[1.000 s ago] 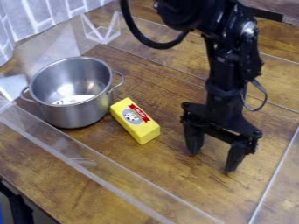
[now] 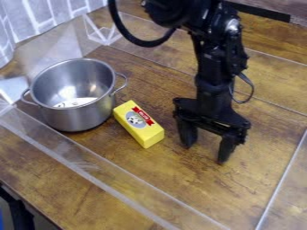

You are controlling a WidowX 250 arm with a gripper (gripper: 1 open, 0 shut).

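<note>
My black gripper (image 2: 206, 141) is low over the wooden table at the centre right, its two dark fingers apart and pointing down, open with nothing visible between them. To its left a yellow box (image 2: 139, 123) with a red and white label lies on the table. A steel pot (image 2: 90, 110) with two side handles stands at the left, with a small pale item inside that is too small to tell.
The table (image 2: 144, 189) is bare in the front and at the right. Clear plastic panels run along the left and front edges. Black cables loop above the arm.
My gripper has moved a little to the left, toward the yellow box, and slightly up in the view. The box and pot have not moved.
</note>
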